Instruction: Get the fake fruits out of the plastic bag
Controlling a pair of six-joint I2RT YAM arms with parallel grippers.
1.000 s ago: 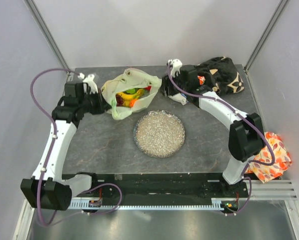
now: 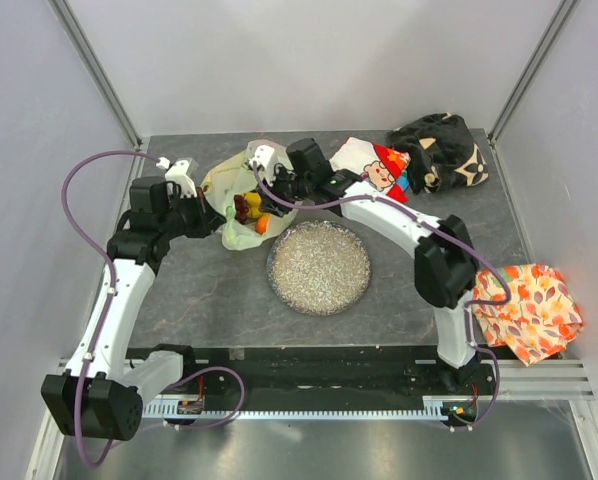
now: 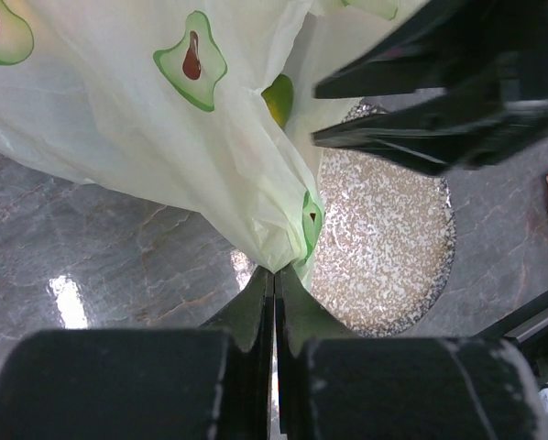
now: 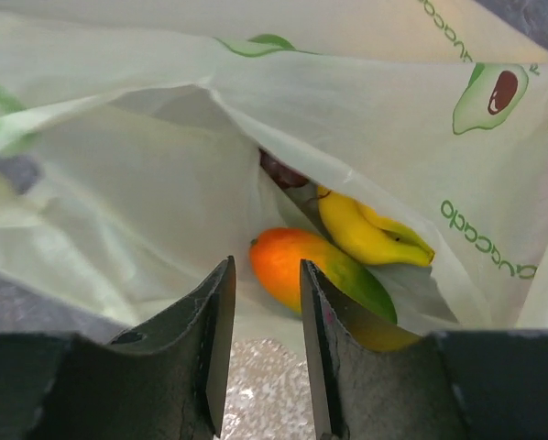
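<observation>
The pale plastic bag (image 2: pixel 241 231) with avocado prints lies at the top middle of the table; my left gripper is shut on its gathered edge. Inside, the right wrist view shows an orange-green mango (image 4: pixel 320 270), a yellow banana (image 4: pixel 366 229) and dark red fruit (image 4: pixel 281 172). My right gripper hangs over the bag's opening, above the fruits, its two fingers a little apart; nothing is clearly seen between them.
A round speckled tray (image 2: pixel 319 268) lies in front of the bag. A dark patterned cloth (image 2: pixel 439 150) and a printed cloth (image 2: pixel 369 160) are at the back right, an orange floral cloth (image 2: pixel 527 312) at the right front. The front left of the table is clear.
My right gripper has moved left from beside the bag to over its opening, hiding much of the fruit in the top view. The left gripper stays at the bag's left edge.
</observation>
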